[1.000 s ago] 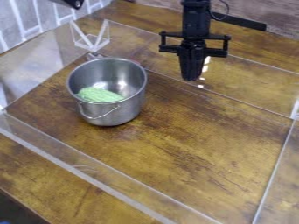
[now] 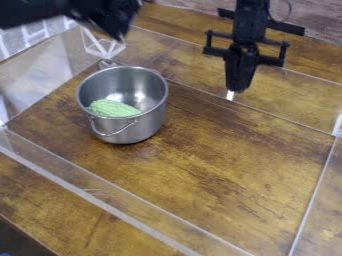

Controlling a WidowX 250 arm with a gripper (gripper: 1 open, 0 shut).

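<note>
The black gripper (image 2: 241,78) hangs over the back right part of the wooden table, right of and behind a steel pot, and looks shut, with nothing visible between its fingers. The pot (image 2: 138,86) stands on the left half of the table with a green oblong object (image 2: 112,108) inside it.
Clear plastic panels border the wooden table (image 2: 214,180). A large dark blurred shape (image 2: 47,20) covers the top left. The middle and front right of the table are bare.
The gripper has moved to the right and slightly up from beside the back of the pot. A dark blurred shape has swept into the top left. The pot looks unmoved.
</note>
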